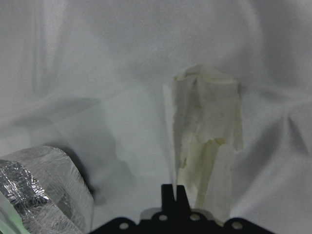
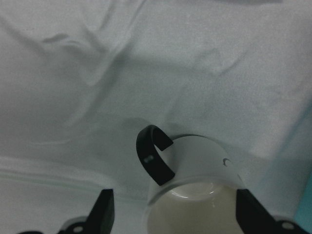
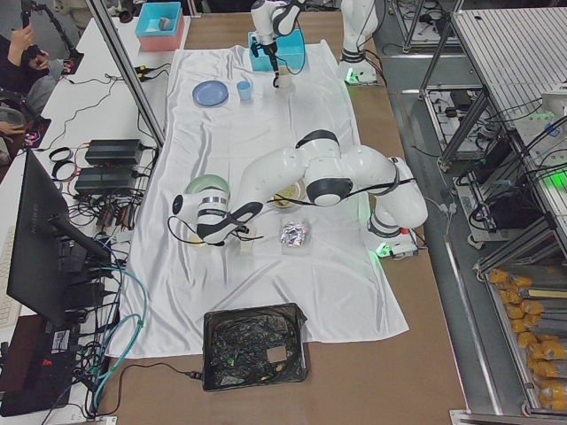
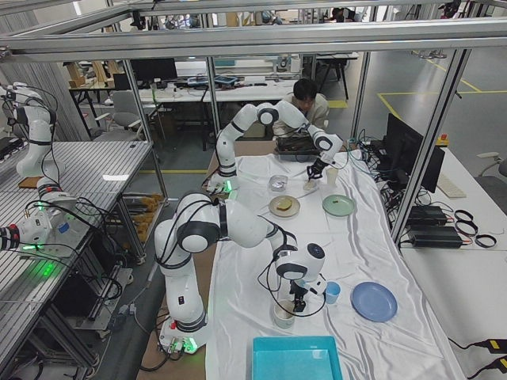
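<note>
A crumpled white paper piece [image 1: 204, 112] is held in my left gripper, whose fingertips are together at its edge. A crumpled foil piece [image 1: 39, 190] lies to the left in the left wrist view. My right gripper stands open around a white mug [image 2: 195, 156] with a black handle [image 2: 156, 165], near the turquoise tray [image 4: 295, 356].
A blue plate [image 4: 374, 302] and blue cup [image 4: 332, 297] sit by the mug. A beige plate [image 4: 284, 207] with food and a green plate [image 4: 339, 204] are near my left arm. A black tray [image 3: 255, 372] is at one end.
</note>
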